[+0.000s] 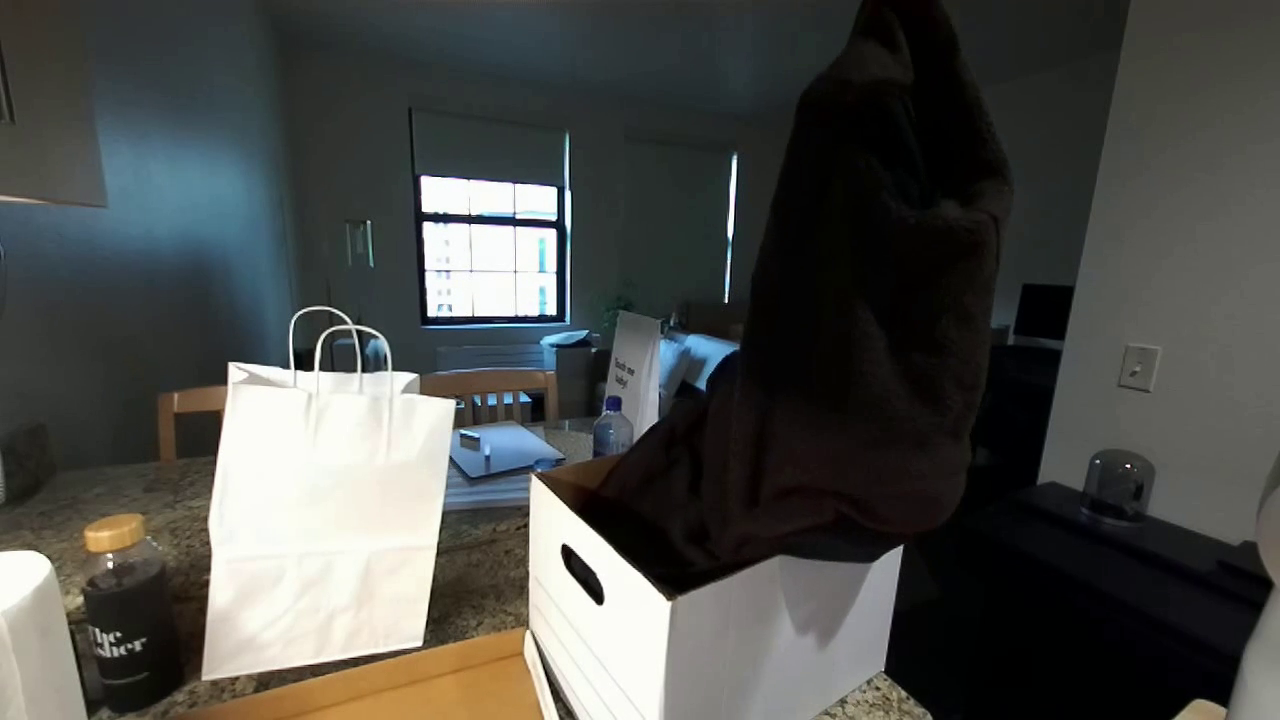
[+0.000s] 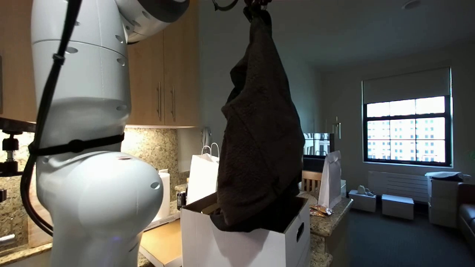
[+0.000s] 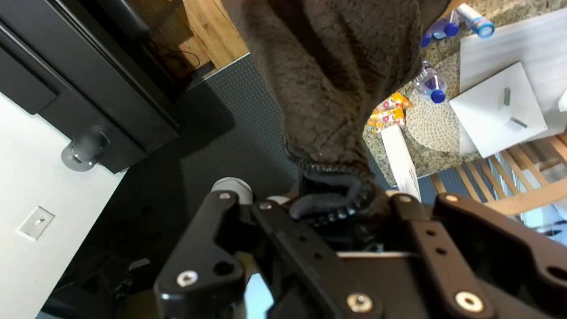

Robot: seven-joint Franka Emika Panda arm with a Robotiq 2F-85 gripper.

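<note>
A dark brown fleecy garment (image 2: pixel 262 120) hangs from my gripper (image 2: pixel 257 3), which is shut on its upper end at the top of exterior view 2. In the wrist view the cloth and a zipper (image 3: pixel 351 199) run up to the gripper's fingers (image 3: pixel 272 212). The garment's lower part reaches into an open white box (image 1: pixel 768 642) and drapes over its rim on one side. How much of it lies inside the box is hidden. Exterior view 1 shows the garment's tall hanging folds, with the gripper above the frame.
Left of the box stand a white paper bag (image 1: pixel 330 528) and a dark bottle (image 1: pixel 130 618). An upturned tan lid (image 1: pixel 396 690) lies beside it. Behind are a water bottle (image 1: pixel 613 428) and a smaller white bag (image 1: pixel 636 366). Open floor lies beyond the counter.
</note>
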